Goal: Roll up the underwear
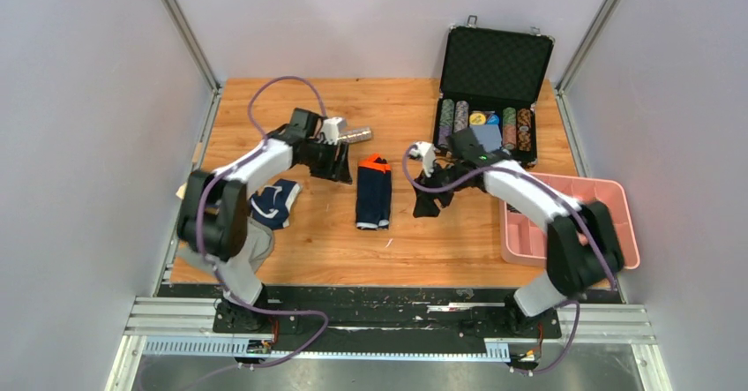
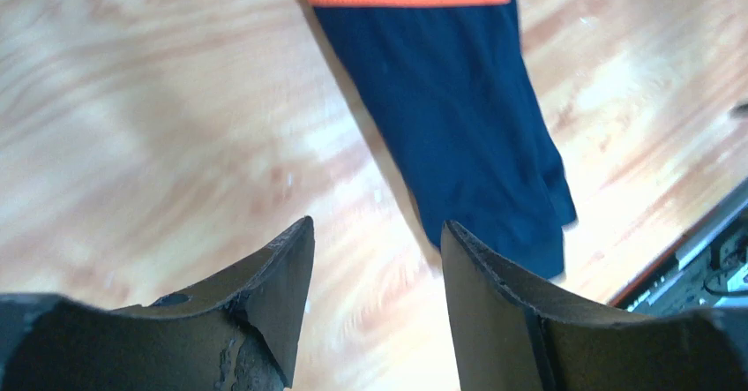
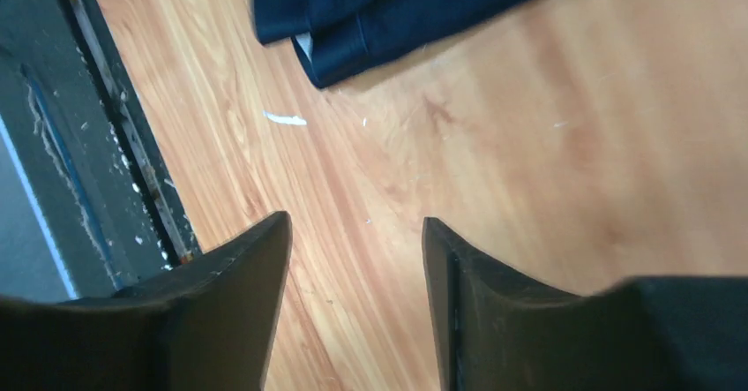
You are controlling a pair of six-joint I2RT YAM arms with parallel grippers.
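Observation:
Navy underwear (image 1: 373,199) with an orange waistband lies folded into a long upright strip in the middle of the table; it also fills the upper right of the left wrist view (image 2: 450,117) and the top of the right wrist view (image 3: 406,16). My left gripper (image 1: 337,166) is above the table just left of it, fingers apart with nothing between them (image 2: 377,232). My right gripper (image 1: 432,199) is to its right, also open and empty over bare wood (image 3: 353,228). Both wrist views are blurred.
More navy clothing (image 1: 272,206) and grey cloth (image 1: 256,248) lie at the left. A cylinder (image 1: 357,134) lies behind the strip. An open chip case (image 1: 494,64) is at back right, a pink divided bin (image 1: 529,250) at front right. The front middle is clear.

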